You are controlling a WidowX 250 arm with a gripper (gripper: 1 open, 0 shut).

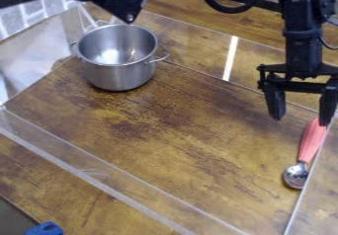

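My black gripper (301, 105) hangs at the right of the view, fingers spread open with nothing between them, above a red-handled metal scoop. The scoop's red handle (313, 139) points up toward the gripper, and its steel head (295, 177) lies nearer the front. A steel pot (121, 74) with two handles stands at the back left.
The wooden table (152, 155) is mostly clear in the middle and front left. Transparent edging runs along its borders. A white tape strip (231, 57) lies near the back. A small blue object (43, 228) is at the bottom left corner.
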